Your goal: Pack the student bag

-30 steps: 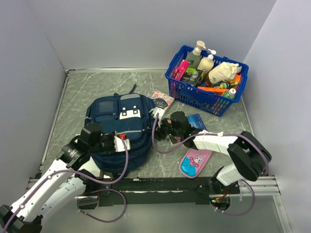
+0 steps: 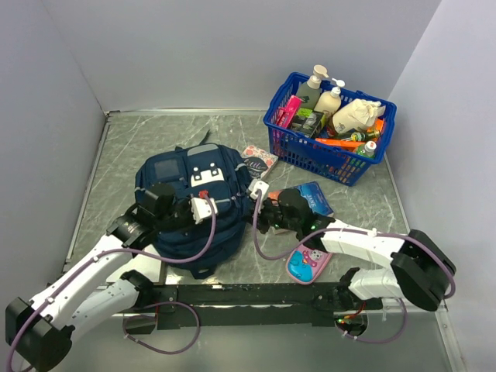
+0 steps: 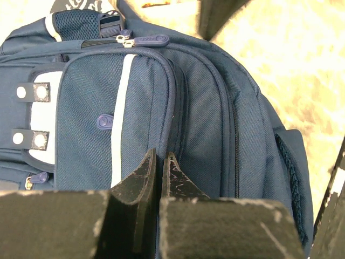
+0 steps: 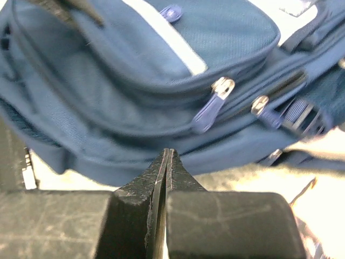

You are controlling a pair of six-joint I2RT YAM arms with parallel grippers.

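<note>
A dark blue backpack [image 2: 167, 232] lies flat on the left half of the tabletop, its front pocket and white trim facing up. In the left wrist view, my left gripper is shut on the front pocket's piped edge, a fold of blue fabric pinched between its tips. Zip pulls [image 3: 151, 40] show at the far end of that pocket. My right gripper is shut at the bag's right side, nothing visible between its fingers; a hanging zip pull [image 4: 211, 111] is just beyond its tips. A pink and blue pencil case [image 2: 307, 264] lies at the front right.
A blue basket [image 2: 322, 157] full of bottles and packets stands at the back right. A patterned book [image 2: 258, 160] lies behind the bag's right side; a blue book [image 2: 315, 198] is partly under the right arm. A white item [image 2: 142, 268] shows by the bag's lower left. Bare tabletop extends at the back left.
My left gripper has shifted slightly back and right over the bag. My right gripper has closed at the bag's right side without catching hold of it. The right arm has moved a little toward the front and right. The bag's right side and top strap have shifted slightly.
</note>
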